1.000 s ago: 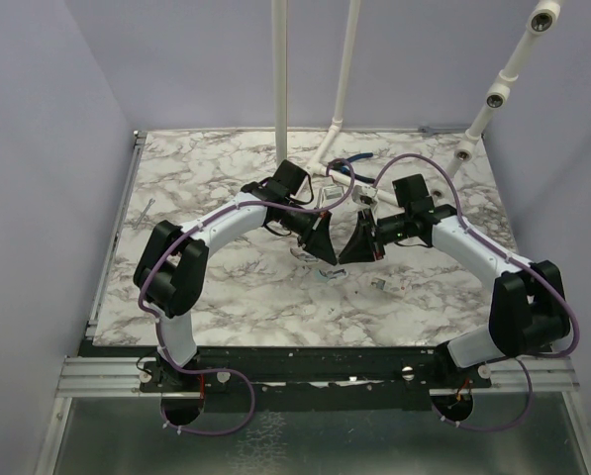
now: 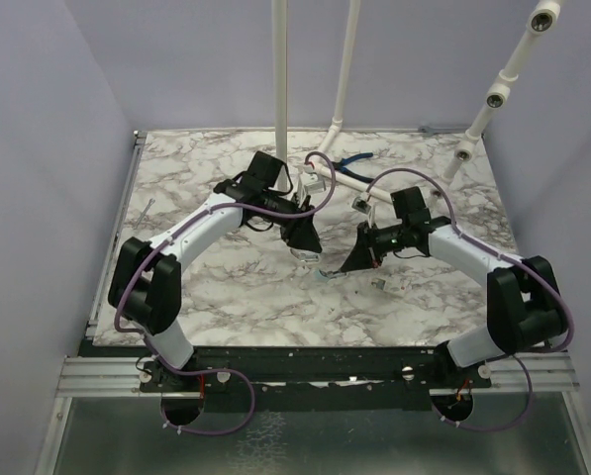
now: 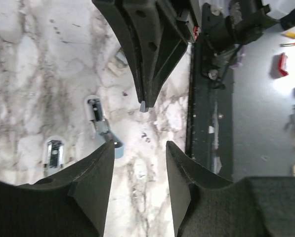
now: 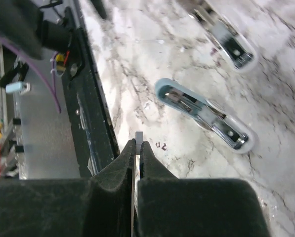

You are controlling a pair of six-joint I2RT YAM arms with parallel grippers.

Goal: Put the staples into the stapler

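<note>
A small strip of staples (image 4: 139,138) is pinched at the tips of my right gripper (image 2: 343,271), which is shut on it above the marble table. In the right wrist view, a blue-and-white stapler (image 4: 201,112) lies with its metal channel facing up, apart from the strip. A second, white stapler (image 4: 236,52) lies beyond it; in the top view my left gripper (image 2: 310,249) partly covers this one. The left wrist view has the left fingers (image 3: 100,170) spread wide, with nothing between them, and both staplers below.
A small staple box (image 3: 118,62) lies on the table to the right of the staplers. Blue-handled pliers (image 2: 352,158) rest at the back near a white pipe. The table's front left is clear.
The left gripper has opened and moved left and back, away from the strip. Both grippers' tips, earlier close together, are now apart, and the right gripper has moved slightly.
</note>
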